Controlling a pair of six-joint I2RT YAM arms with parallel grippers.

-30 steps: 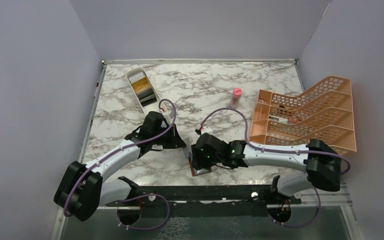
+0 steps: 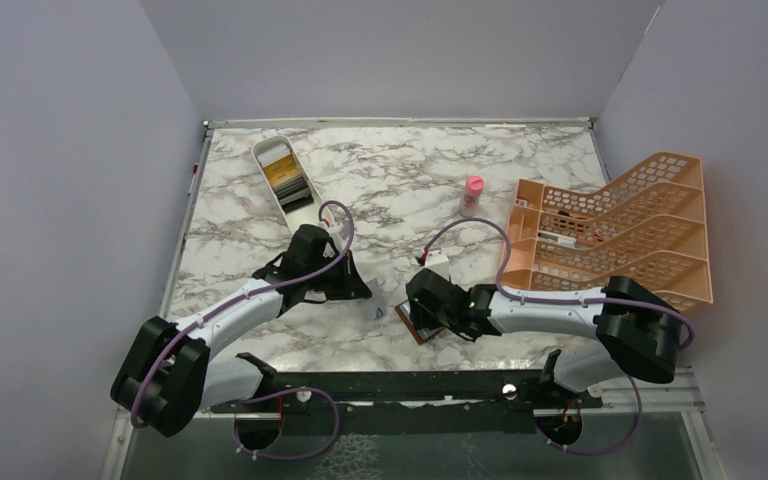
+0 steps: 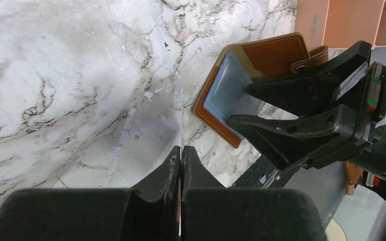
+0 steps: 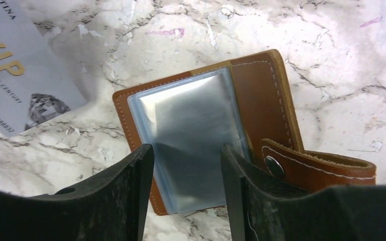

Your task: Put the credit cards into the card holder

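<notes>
A grey VIP card (image 4: pixel 20 80) is pinched by my left gripper, which is shut on it. In the left wrist view the card (image 3: pixel 182 118) appears edge-on as a thin line; from the top it hangs below the fingertips (image 2: pixel 368 293). The brown leather card holder (image 4: pixel 261 95) lies on the table to the right of the card, apart from it, its clear window facing up. Over that window, my right gripper has its fingers spread with nothing seen held between them. From the top, the right arm partly hides the holder (image 2: pixel 412 327).
A white tray (image 2: pixel 270 186) with several cards stands at the back left. An orange divided rack (image 2: pixel 610 240) fills the right side, with a pink-capped bottle (image 2: pixel 472 195) to its left. The back middle of the marble table (image 2: pixel 390 160) is clear.
My right gripper and the card holder have shifted to the right, away from the card, and the holder has turned. The left arm and its card have stayed nearly still.
</notes>
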